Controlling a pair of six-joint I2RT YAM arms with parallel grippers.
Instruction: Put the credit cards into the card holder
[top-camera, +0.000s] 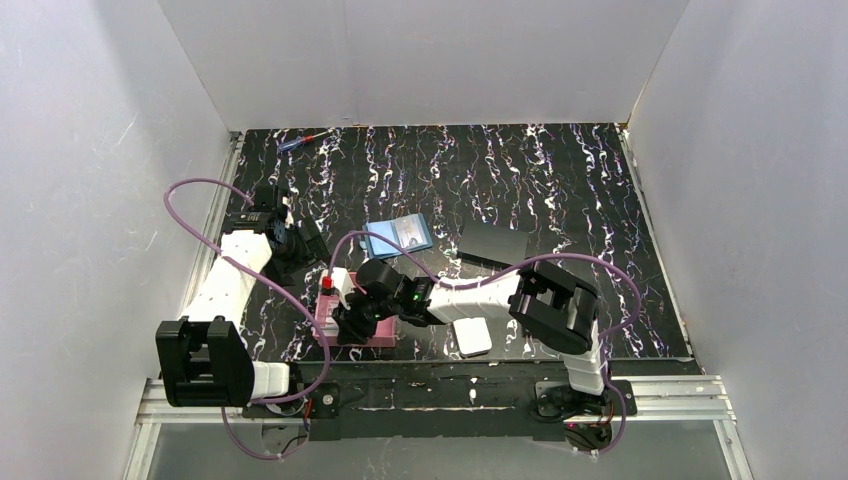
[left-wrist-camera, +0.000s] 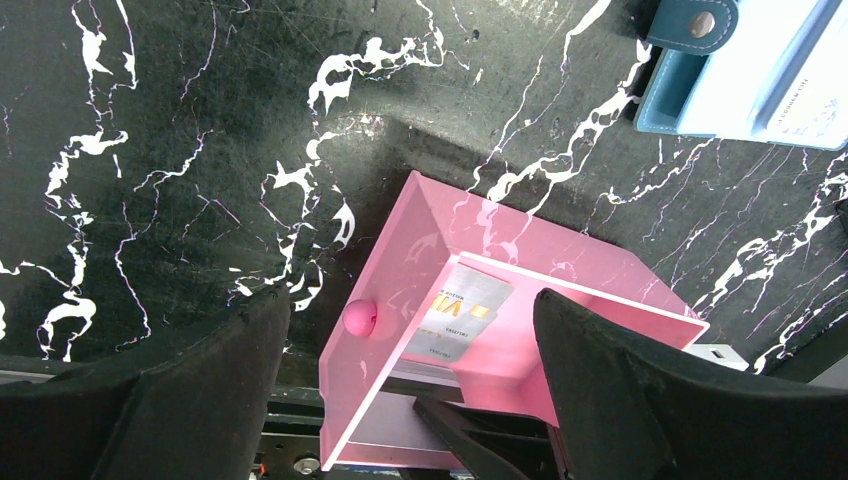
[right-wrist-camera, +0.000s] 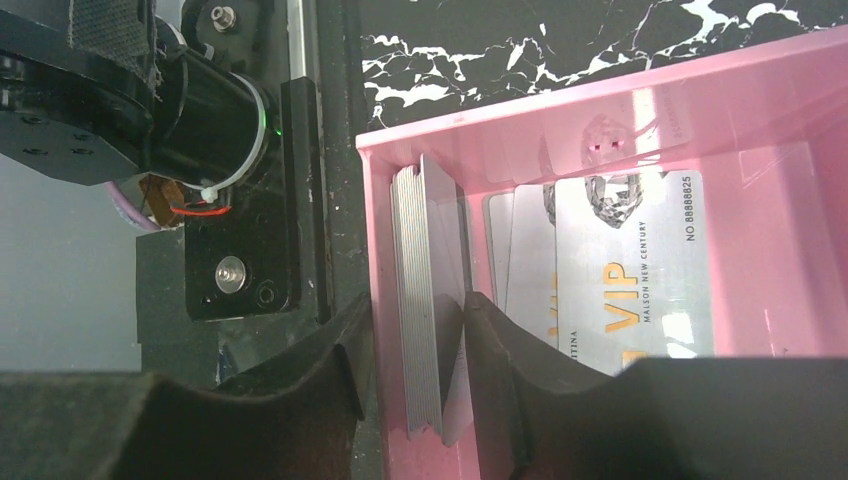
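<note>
The pink box (top-camera: 385, 335) holds silver VIP cards; some lie flat (right-wrist-camera: 635, 270) on its floor. Along one side wall a stack of cards (right-wrist-camera: 412, 300) stands on edge, with one grey card (right-wrist-camera: 443, 260) leaning off it. My right gripper straddles that wall, one finger outside and the other inside; it is shut on the stack and wall. The open blue card holder (top-camera: 397, 233) lies behind the box, its clasp showing in the left wrist view. My left gripper is open above the table and box corner, nothing between its fingers.
A black flat case (top-camera: 493, 243) lies right of the card holder. A white block (top-camera: 471, 336) sits near the front edge, and a screwdriver (top-camera: 302, 142) at the back left. The back and right of the table are otherwise clear.
</note>
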